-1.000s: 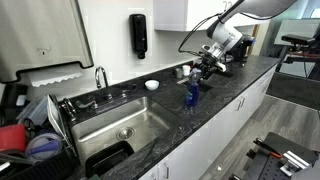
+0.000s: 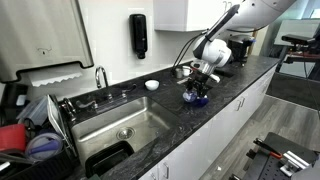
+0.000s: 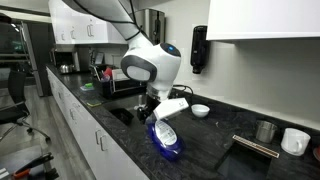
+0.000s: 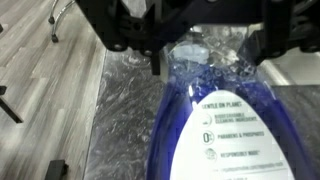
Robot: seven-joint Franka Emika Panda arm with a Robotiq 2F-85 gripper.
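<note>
A blue bottle with a white printed label fills the lower part of the wrist view. At its clear neck my gripper is shut on it, with dark fingers on either side. In exterior view 2 the blue bottle leans, its base out towards the right and its top near the gripper. Low over the dark counter in exterior view 1, the bottle is partly covered by the arm. Whether its base touches the counter I cannot tell.
A sink is set into the counter, with a dish rack beyond it. A white bowl sits by the wall. Further along stand a metal cup, a white mug and a dark tray.
The arm has tilted the bottle. The bottle stood upright with its top at the gripper before; now it is tilted and gripped.
</note>
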